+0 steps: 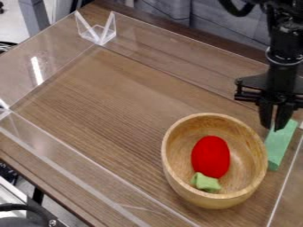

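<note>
The black robot arm reaches down from the top right to its gripper point(268, 119), whose narrow fingertips are together, nothing seen between them. They hang over or at the upper part of a green flat piece point(279, 149) at the right; contact is unclear. Left of it a wooden bowl point(182, 144) holds a red oval object point(211, 155) and a small light-green piece point(204, 183).
A clear, open-wire or plastic holder point(96, 29) stands at the back left. The wooden table point(95, 106) is bare across its middle and left, with a dark edge at lower left.
</note>
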